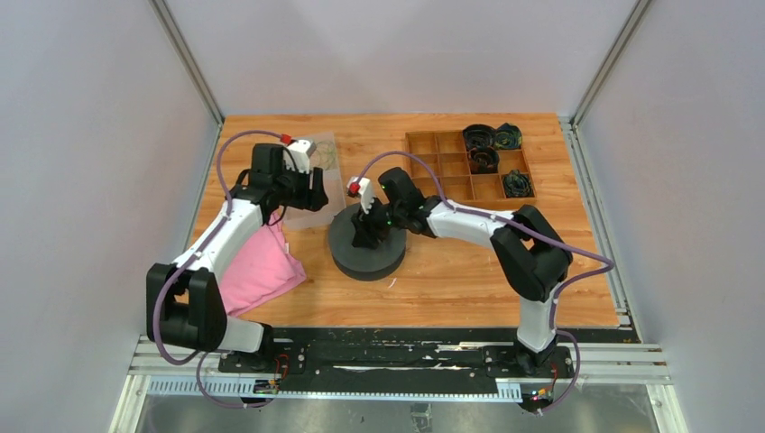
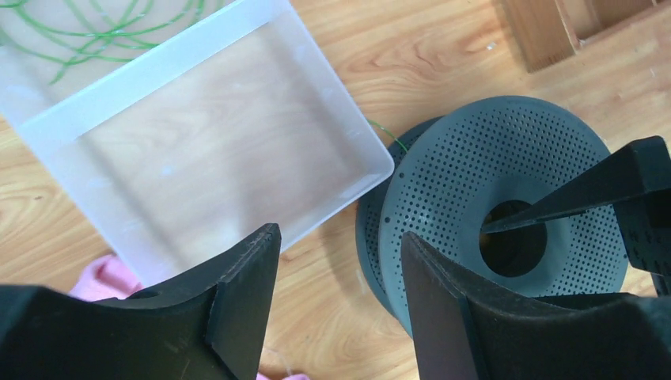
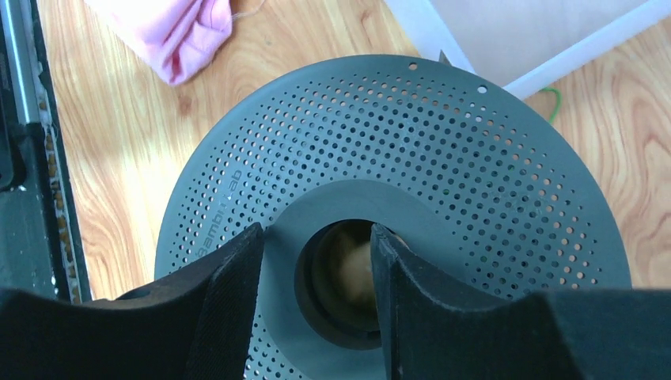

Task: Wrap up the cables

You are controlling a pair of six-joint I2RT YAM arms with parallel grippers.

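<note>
A dark grey perforated spool (image 1: 365,266) sits mid-table; a green cable (image 2: 384,131) runs beside it. More green cable (image 2: 111,36) lies in the translucent tray (image 2: 364,158) at the spool's upper left. My right gripper (image 1: 365,234) is over the spool, its part-open fingers straddling the inner edge near the centre hole (image 3: 352,277). My left gripper (image 1: 316,194) is above the tray, open, with nothing between its fingers in the left wrist view.
A wooden compartment box (image 1: 433,144) with several dark coils stands at the back right. A pink cloth (image 1: 262,275) lies at the left. Bare table lies at the front right.
</note>
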